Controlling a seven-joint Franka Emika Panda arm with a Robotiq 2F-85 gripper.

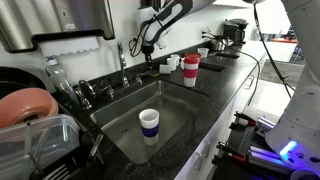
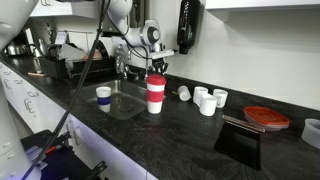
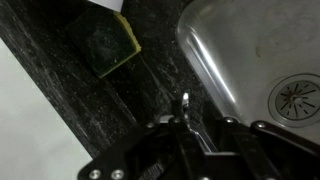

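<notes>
My gripper (image 1: 150, 67) hangs low over the dark counter by the far end of the sink (image 1: 172, 110). In the second exterior view the gripper (image 2: 158, 66) is small and dark, behind a red-and-white cup. From the wrist, the gripper points at the counter beside the sink's rim, with a small shiny spot near its fingertips. How far its fingers stand apart is unclear. A dark sponge with a yellow edge (image 3: 122, 42) lies on the counter ahead and left, apart from the fingers. A white object (image 3: 108, 3) is cut off beyond it.
A white cup with a dark band (image 1: 149, 124) stands in the sink. The tall red-and-white cup (image 2: 155, 93) stands right of the sink. Several white mugs (image 2: 208, 104) and a food container with a red lid (image 2: 262, 118) sit along the wall. A bottle (image 1: 57, 75) stands behind the sink.
</notes>
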